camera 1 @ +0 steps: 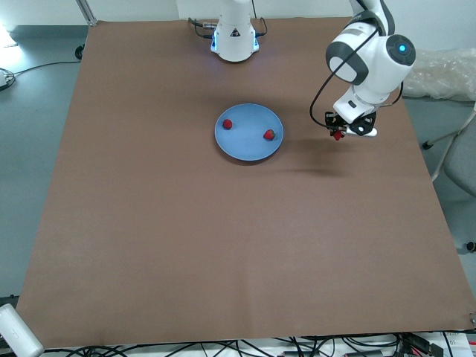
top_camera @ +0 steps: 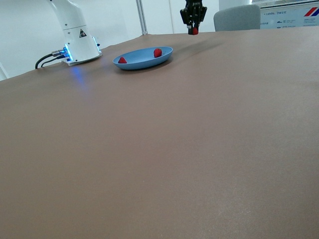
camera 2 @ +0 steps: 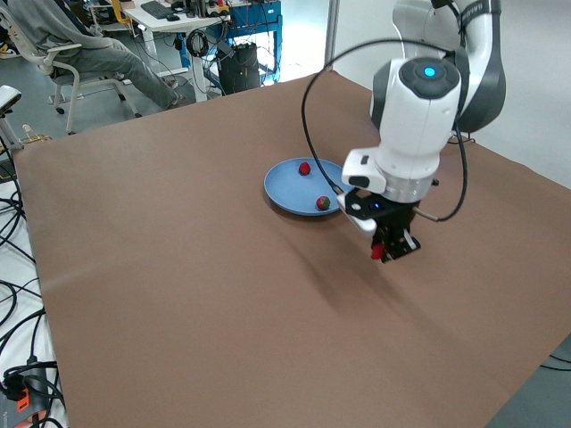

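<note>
A blue plate (camera 1: 248, 149) (camera 2: 292, 185) (top_camera: 142, 64) rests mid-table with two red strawberries (camera 1: 269, 134) (camera 1: 227, 124), one left and one right. My gripper (camera 1: 338, 131) (top_camera: 193, 26) (camera 2: 384, 241) is shut on a third red strawberry (top_camera: 195, 31) (camera 2: 377, 251), held in the air to the right of the plate in the left view, clear of the table.
The brown table (camera 1: 238, 245) is otherwise bare. A white robot base (camera 1: 234, 41) with cables stands at the back. Chairs and cables lie beyond the table's edges.
</note>
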